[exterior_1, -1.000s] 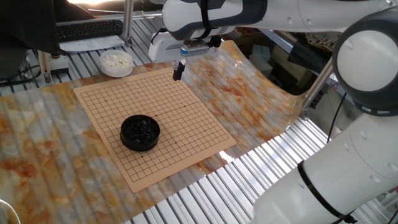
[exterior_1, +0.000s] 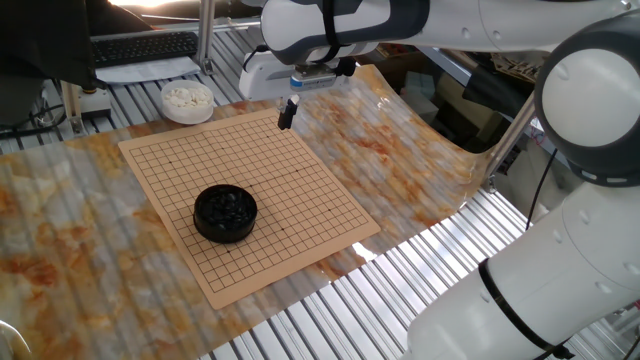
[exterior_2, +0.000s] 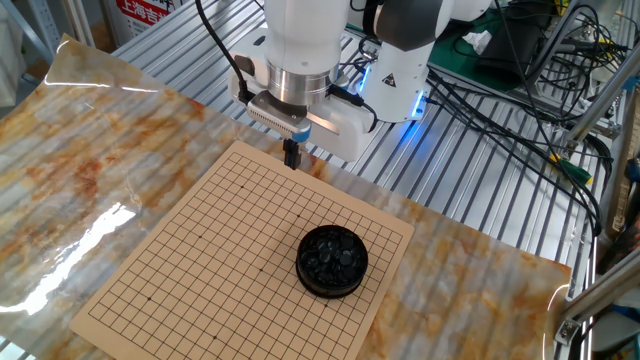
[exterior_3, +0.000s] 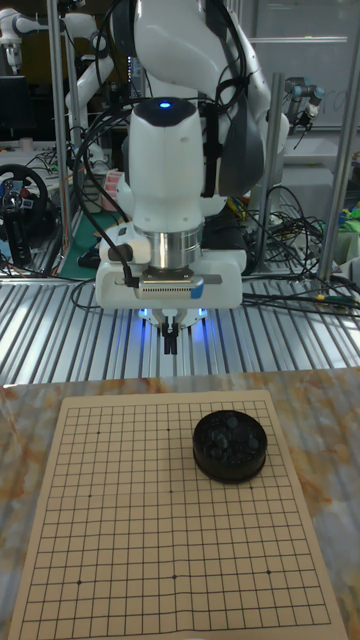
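A round black bowl (exterior_1: 225, 214) full of black stones rests on the tan grid board (exterior_1: 290, 185). From the opposite side, the second view has the bowl (exterior_2: 332, 261) towards the right part of the board (exterior_2: 205, 265). My gripper (exterior_3: 170, 339) points down with its two black fingers side by side, shut, and nothing shows between them. It hangs in the air near one edge of the board, apart from the bowl, in the first view (exterior_1: 287, 115). No stones lie on the bare grid.
A white bowl of white stones (exterior_1: 188, 101) stands just off the board's far edge in the first view. The marbled sheet (exterior_1: 80, 240) around the board is mostly clear. A keyboard (exterior_1: 145, 48) and metal posts are behind; cables (exterior_2: 510, 130) lie beside the robot's base.
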